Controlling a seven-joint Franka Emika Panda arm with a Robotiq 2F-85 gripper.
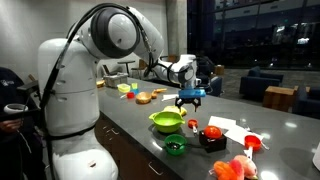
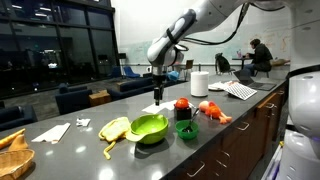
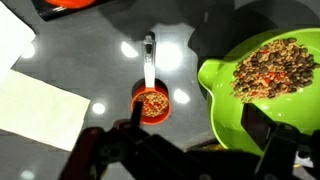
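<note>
My gripper stands open above the table, its two dark fingers wide apart with nothing between them. In the wrist view a small red cup (image 3: 136,96) holding brownish grains sits just inside the left finger, and a light-handled spoon (image 3: 149,62) extends from it. A large lime green bowl (image 3: 222,112) with mixed beans (image 3: 278,68) lies to the right, partly covered by the right finger. Exterior view 1 has the gripper (image 1: 190,97) well above the tabletop, higher than the green bowl (image 1: 164,124) and the red cup (image 1: 193,124).
A dark green cup (image 1: 175,146) stands near the table's front edge, beside a black box (image 1: 212,144) with a red round object (image 1: 212,132) on top. Orange plush toys (image 1: 236,169) lie close by. A yellow item (image 2: 115,132) and a wicker basket (image 2: 15,160) are elsewhere on the table.
</note>
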